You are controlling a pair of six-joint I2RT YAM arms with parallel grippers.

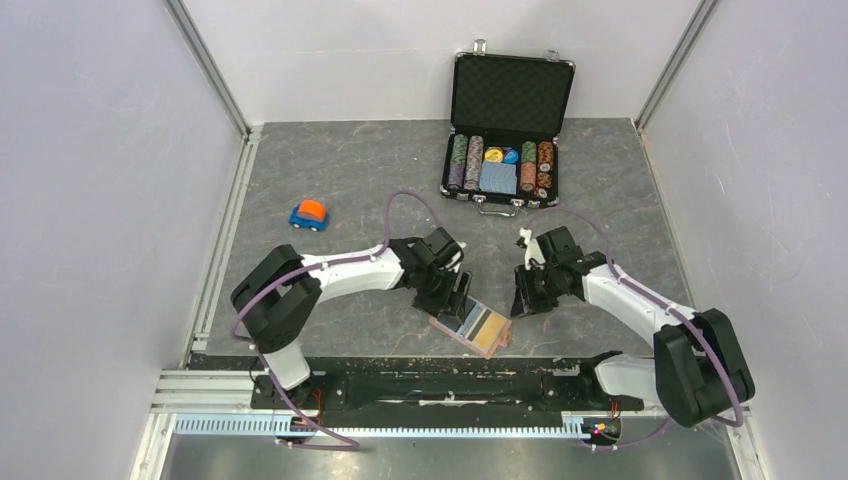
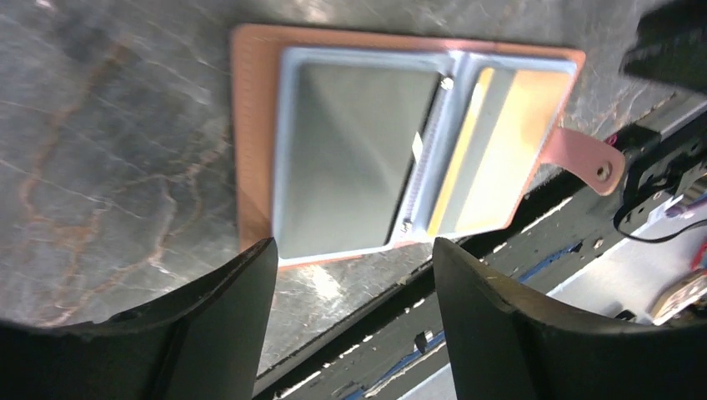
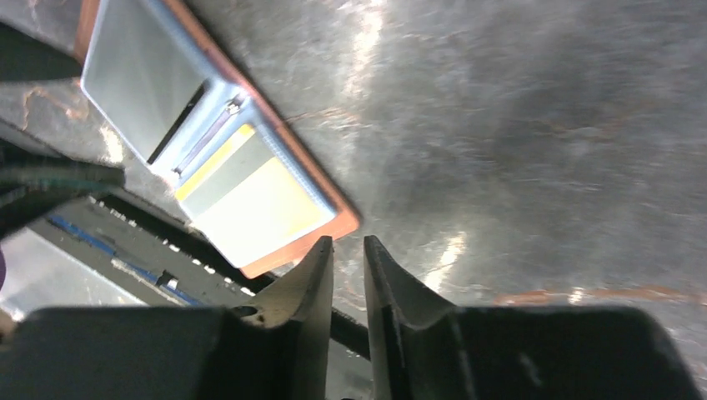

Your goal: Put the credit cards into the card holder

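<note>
The brown card holder (image 1: 490,330) lies open and slanted near the front edge. In the left wrist view it has a dark grey panel (image 2: 358,158) in one half and a yellow, grey and orange card face (image 2: 508,158) in the other. My left gripper (image 1: 462,305) is open over the grey half, nothing between its fingers. To the right of the holder, my right gripper keeps a narrow, empty gap between its fingertips, close by the holder's corner. No loose card shows now; the left arm covers part of the table.
An open black case (image 1: 513,95) of poker chips stands at the back. A blue and orange toy car (image 1: 308,214) sits on the left. In front of the holder's front side runs a black rail (image 1: 440,385). Clear table lies between the car and the case.
</note>
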